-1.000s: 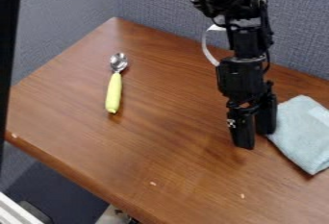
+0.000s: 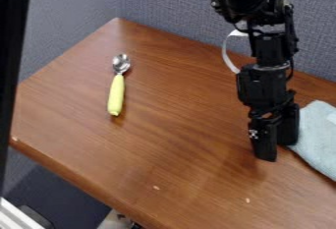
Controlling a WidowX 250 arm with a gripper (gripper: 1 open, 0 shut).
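A black robot arm reaches down from the top right, its gripper (image 2: 272,141) low over the table at the left edge of a pale blue-grey cloth (image 2: 316,135). Whether its fingers are open or shut, or hold any of the cloth, I cannot tell. A spoon with a yellow handle (image 2: 116,93) lies on the left part of the wooden table (image 2: 157,164).
Grey padded walls stand behind and left of the table. The middle and front of the table are clear. A white cable hangs behind the arm. The table's left edge drops to a dark floor.
My gripper has moved to the right and slightly down, toward the cloth. The cloth sits a little further right. The spoon has not moved.
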